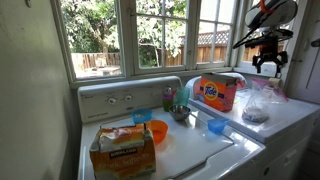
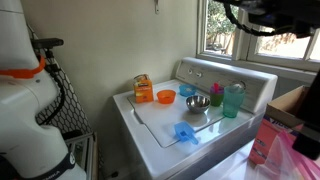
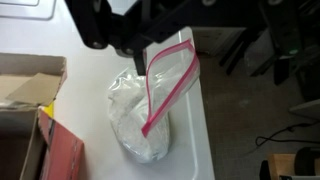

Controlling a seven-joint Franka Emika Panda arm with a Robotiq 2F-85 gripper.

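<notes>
A clear zip bag with a pink seal (image 3: 150, 100) and pale contents rests near the edge of the white machine top in the wrist view. In exterior view 1, the same bag (image 1: 256, 113) lies on the right-hand machine, its loose upper part slumping to the right. My gripper (image 1: 268, 70) hangs above it, open and apart from it. Dark, blurred gripper parts (image 3: 122, 45) fill the top of the wrist view, where the bag's mouth passes close to them. At the right of exterior view 2, part of the bag's pinkish plastic (image 2: 285, 160) shows.
An orange Tide box (image 1: 216, 92) stands to the left of the bag. A Kirkland box (image 1: 123, 152), an orange bowl (image 1: 157, 131), a metal bowl (image 1: 180, 113) and a blue scoop (image 1: 216, 126) occupy the left machine. The window wall borders the back.
</notes>
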